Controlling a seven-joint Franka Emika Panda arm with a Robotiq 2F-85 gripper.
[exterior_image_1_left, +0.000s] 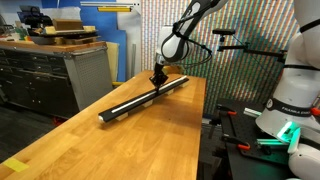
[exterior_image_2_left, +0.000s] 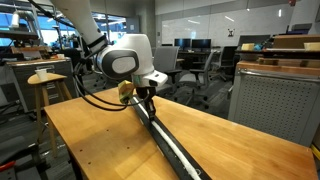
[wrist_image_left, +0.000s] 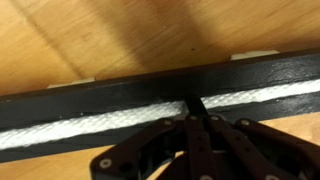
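Note:
A long black channel (exterior_image_1_left: 140, 102) lies diagonally across the wooden table. Along its length runs a white, rope-like strip (wrist_image_left: 90, 123), set between dark edges in the wrist view. My gripper is shut, with its dark fingertips at the strip; nothing clearly shows between them. Whether they press on the strip or hover just above it, I cannot tell. In the second exterior view the channel (exterior_image_2_left: 178, 153) stretches toward the front right, and the gripper (exterior_image_2_left: 151, 112) points down over its farther part.
Bare table (exterior_image_1_left: 95, 150) lies on both sides of the channel. The arm's white base (exterior_image_1_left: 290, 110) stands at the right. A wooden stool (exterior_image_2_left: 50, 92) is beyond the table, with a grey perforated cabinet (exterior_image_2_left: 270, 100) at the back right.

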